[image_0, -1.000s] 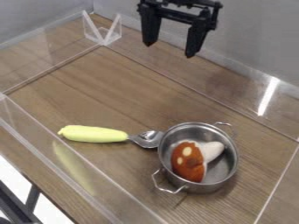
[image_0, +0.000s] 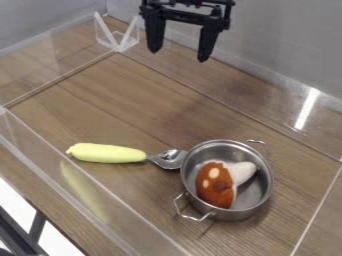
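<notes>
My black gripper (image_0: 182, 42) hangs high at the top centre of the camera view, open, with nothing between its fingers. Below it on the wooden surface, a spoon with a pale yellow handle (image_0: 104, 152) and a metal bowl end (image_0: 168, 158) lies at lower left. To its right, a steel pot (image_0: 255, 197) with two wire handles holds an orange-brown item (image_0: 215, 188) with pale spots and a white piece (image_0: 241, 171).
A clear rack-like object (image_0: 118, 38) stands at the back left. Clear walls edge the wooden surface (image_0: 147, 100), whose middle is free. A front edge runs along the lower left.
The gripper has shifted left across the top of the view, from above the centre right toward the centre. The spoon and pot look unchanged.
</notes>
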